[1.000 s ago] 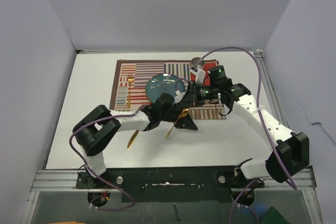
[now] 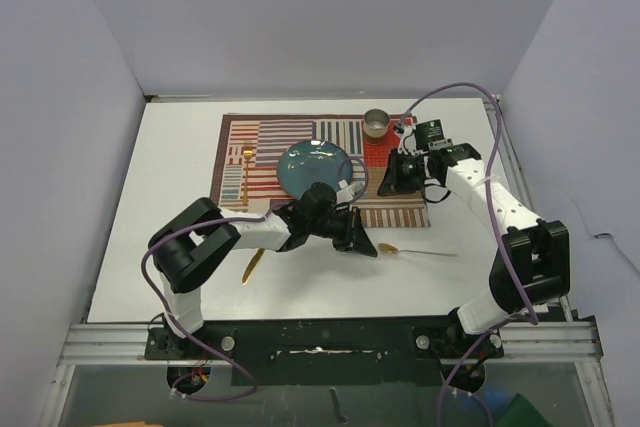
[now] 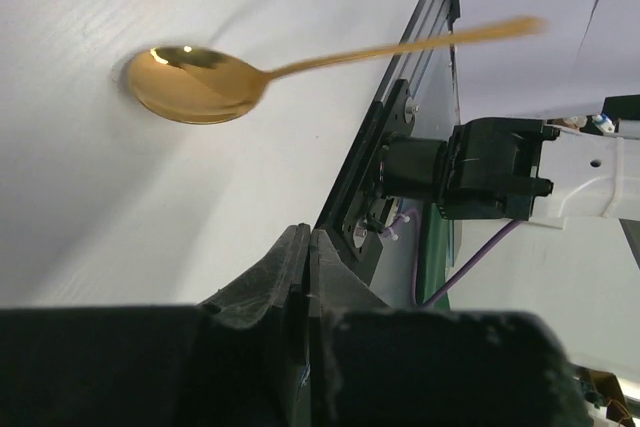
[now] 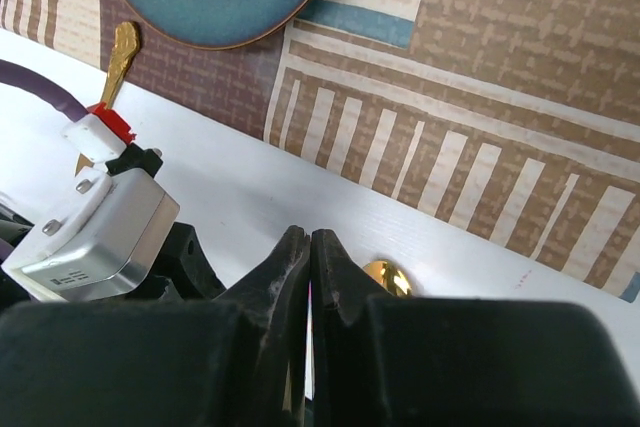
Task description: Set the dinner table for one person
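A gold spoon (image 2: 418, 252) lies at the front of the white table, its bowl near my left gripper (image 2: 374, 250) and its handle toward the right. In the left wrist view the spoon (image 3: 198, 85) is apart from the left fingers, which are shut with nothing between them; its handle end is blurred. My right gripper (image 2: 384, 190) is over the placemat (image 2: 410, 215), also shut. No object shows between its tips, and the spoon's bowl (image 4: 388, 275) appears beyond them, partly hidden. The blue plate (image 2: 312, 167), gold fork (image 2: 247, 172) and metal cup (image 2: 376, 125) are on the mat.
A gold knife (image 2: 253, 265) sits left of the spoon, partly under the left arm (image 2: 215, 239) in the top view. Bare table (image 2: 330, 287) stretches along the front. Both arms are close together near the mat's front right.
The spoon was hanging from my right gripper and has come away, now lying turned with its handle to the right. My right gripper moved right. The left arm barely moved.
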